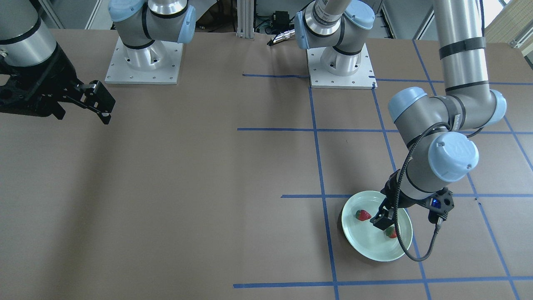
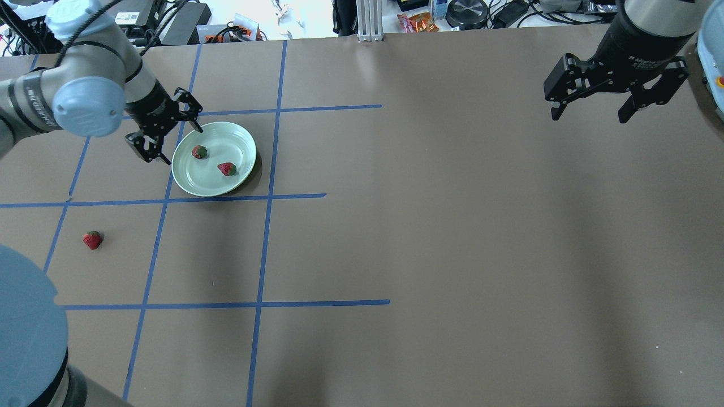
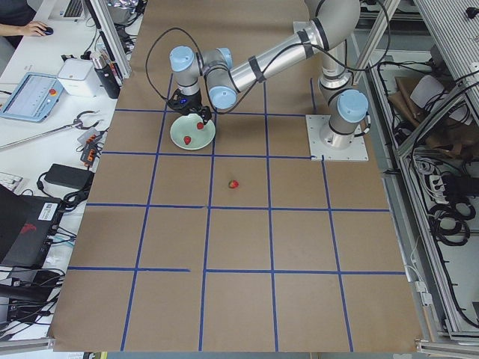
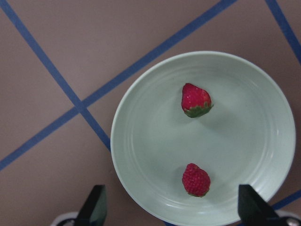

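Note:
A pale mint plate (image 4: 141, 122) holds two strawberries, one (image 4: 194, 98) toward the back and another (image 4: 195, 180) lower in the left wrist view. My gripper (image 2: 181, 146) hangs over the plate's left side in the top view, its black fingertips wide apart and open, with nothing between them; in the wrist view they frame the plate's lower part. A third strawberry (image 2: 93, 239) lies alone on the brown table, below and left of the plate in the top view.
Other robot arms stand at the table's edges, one with a black gripper (image 2: 614, 81) at the top right of the top view. The middle of the table (image 2: 441, 224) is clear, marked partly with blue tape lines.

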